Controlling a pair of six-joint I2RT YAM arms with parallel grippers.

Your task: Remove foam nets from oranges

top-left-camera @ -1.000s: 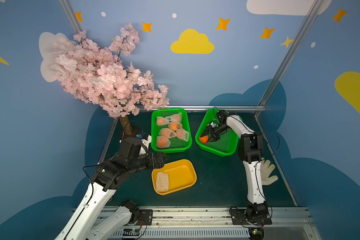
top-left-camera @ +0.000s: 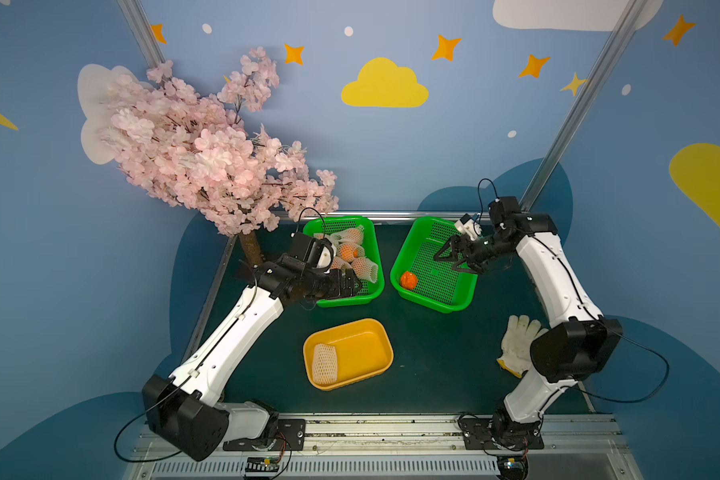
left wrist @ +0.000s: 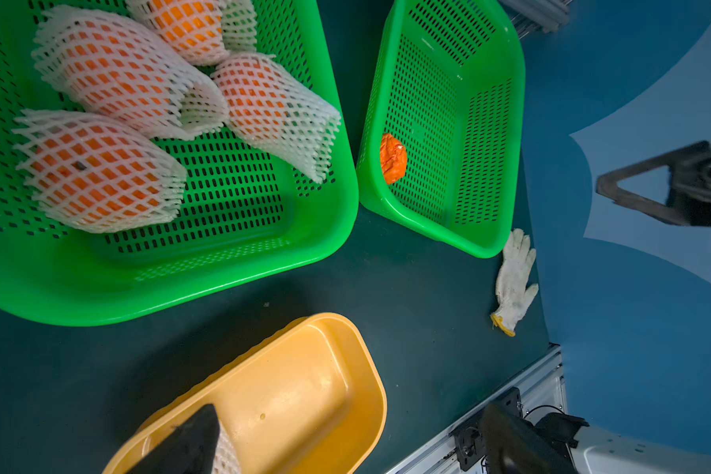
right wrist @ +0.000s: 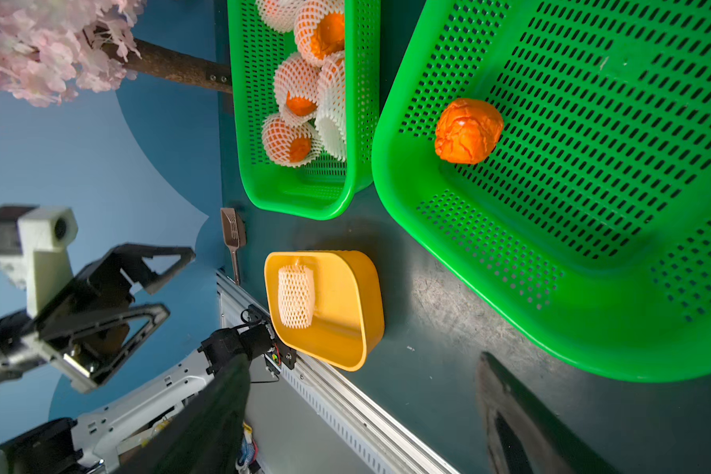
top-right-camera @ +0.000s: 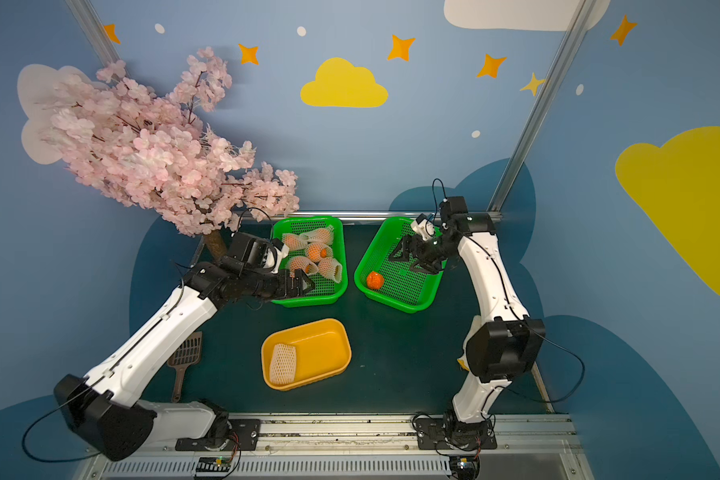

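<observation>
Several oranges in white foam nets (left wrist: 114,170) lie in the left green basket (left wrist: 237,260). A bare orange (right wrist: 467,130) sits in the lower left corner of the right green basket (right wrist: 466,272). An empty foam net (right wrist: 296,296) lies in the yellow tray (right wrist: 341,304). My left gripper (top-left-camera: 345,281) hovers over the front of the left basket, open and empty. My right gripper (top-left-camera: 449,254) is raised over the right basket, above and to the right of the bare orange, open and empty.
A blossom tree (top-left-camera: 216,160) stands at the back left. A white glove (left wrist: 515,280) lies at the right edge and a slotted scoop (top-right-camera: 185,356) at the left. The table's front middle, right of the tray, is clear.
My left gripper has moved up and rightward over the left basket. My right gripper has risen from beside the bare orange, toward the upper right, leaving the orange in the basket.
</observation>
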